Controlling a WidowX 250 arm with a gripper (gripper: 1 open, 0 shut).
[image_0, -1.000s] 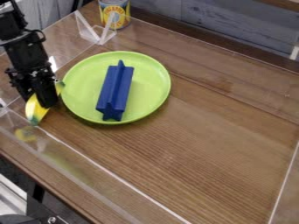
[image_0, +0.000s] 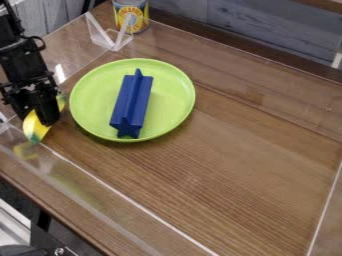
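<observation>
My black gripper (image_0: 40, 108) is at the left edge of the view, shut on a yellow object (image_0: 39, 127) that hangs from its fingers beside the green plate. The yellow object is partly hidden by the gripper. On the green plate (image_0: 173, 110) lies a long blue block (image_0: 131, 102), set lengthwise away from the camera.
A yellow can (image_0: 130, 16) stands at the back, with a clear plastic item (image_0: 110, 38) in front of it. The wooden table (image_0: 241, 150) is clear on the right and in front, with a wall along the back.
The gripper and the yellow object have shifted slightly to the left. The plate and blue block have not moved.
</observation>
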